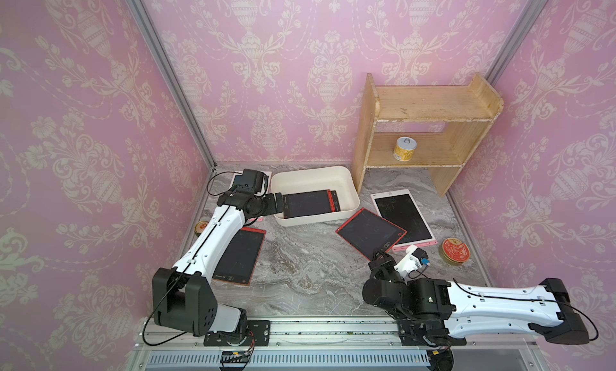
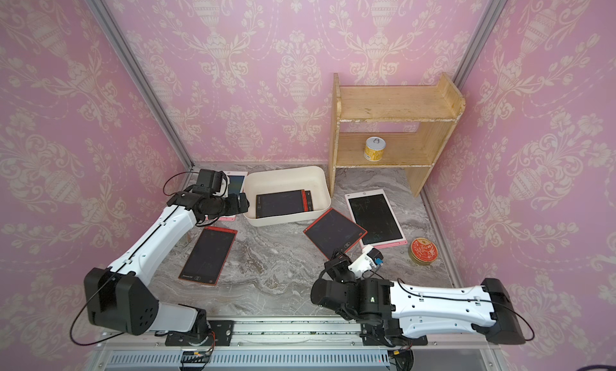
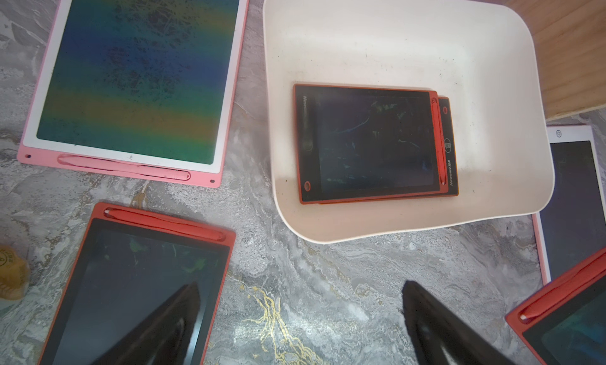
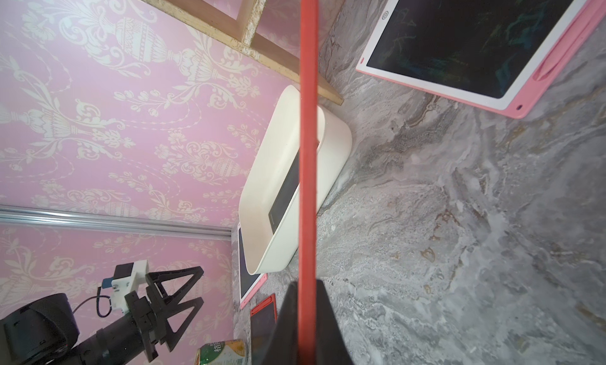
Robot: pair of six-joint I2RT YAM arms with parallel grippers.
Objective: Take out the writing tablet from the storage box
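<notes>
My right gripper is shut on the edge of a red-framed writing tablet [image 1: 371, 232], which shows edge-on as a long red strip in the right wrist view. In the top views the tablet slants in front of the box, its red far end close to the box's right front corner. The cream storage box [image 3: 404, 221] holds two red-edged tablets stacked together; the upper tablet [image 3: 375, 144] covers most of the lower tablet [image 3: 449, 147]. Near the left wall of the box my left gripper hangs open with nothing between its fingers.
A pink tablet [image 3: 135, 74] and a red tablet [image 3: 145, 270] lie left of the box. Another pink tablet [image 1: 405, 215] lies right, near a red-lidded tin [image 1: 455, 249]. The wooden shelf [image 1: 426, 158] stands behind; the centre front table is bare.
</notes>
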